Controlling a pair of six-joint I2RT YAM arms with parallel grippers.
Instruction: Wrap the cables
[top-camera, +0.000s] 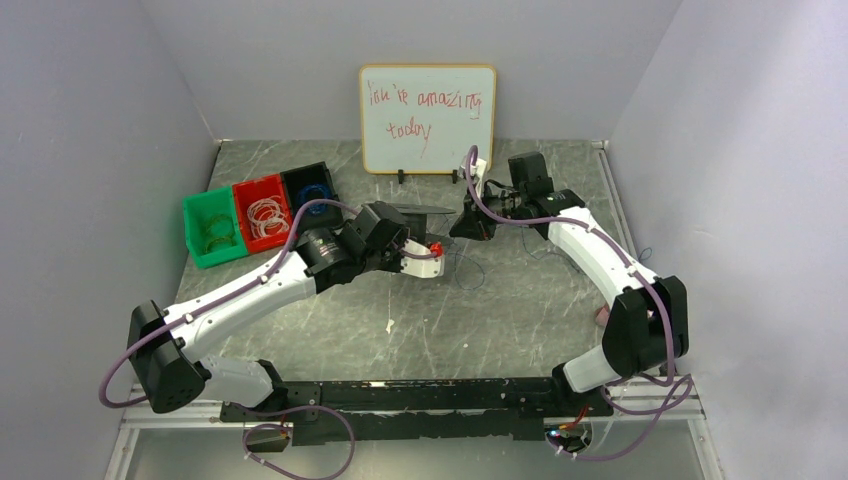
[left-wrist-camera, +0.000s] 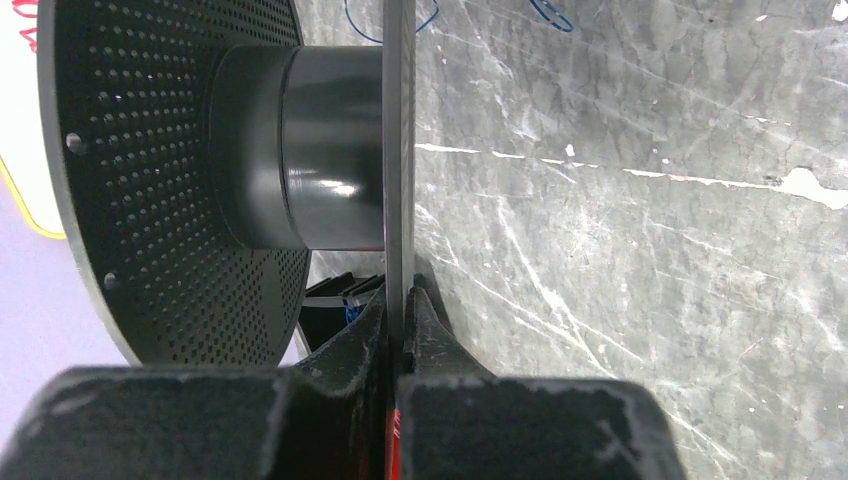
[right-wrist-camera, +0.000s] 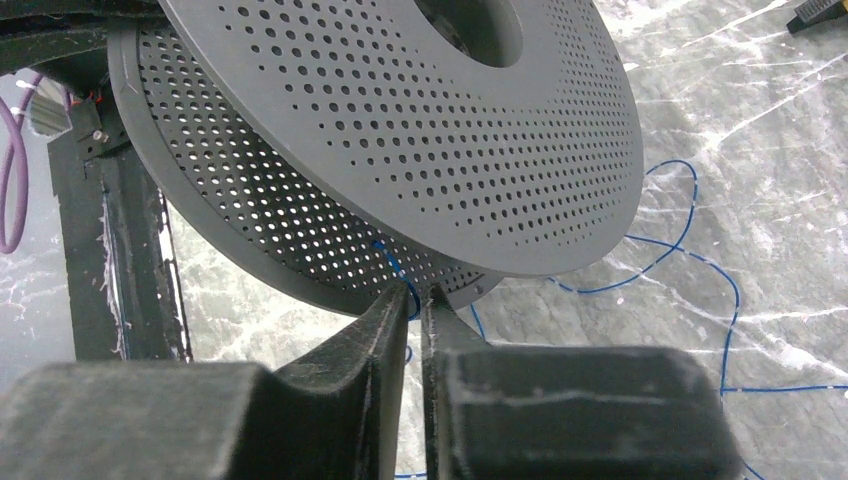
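Note:
A grey perforated spool (left-wrist-camera: 150, 170) with a smooth dark core is held up by my left gripper, whose fingers are shut on the edge of one of its discs. In the right wrist view the spool (right-wrist-camera: 420, 150) is tilted above the table, with a blue cable (right-wrist-camera: 685, 230) looped on the marble below. Another piece of blue cable runs by the lower disc to the tips of my right gripper. Those fingertips sit close together beside the disc rim; whether they grip the cable is unclear.
Green (top-camera: 215, 225), red (top-camera: 262, 210) and black (top-camera: 312, 195) bins holding cables stand at the back left. A whiteboard (top-camera: 428, 120) stands at the back. The front middle of the table (top-camera: 460, 330) is clear apart from small white marks.

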